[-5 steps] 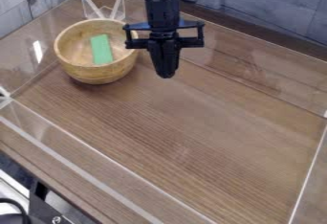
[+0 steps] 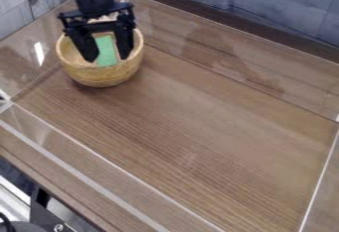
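Observation:
My gripper (image 2: 99, 40), dark and open, hangs at the upper left, over a round wooden bowl (image 2: 99, 75) with its fingers reaching down into it. Inside the bowl a mint-green block (image 2: 105, 53) sits between or just behind the fingers; whether they touch it is hard to tell.
The wooden tabletop (image 2: 212, 137) is bare across the middle, right and front. A light wall runs along the left edge and upper corner, close beside the bowl.
My gripper has moved left from above the bare table to over the bowl. The bowl and green block look about where they were.

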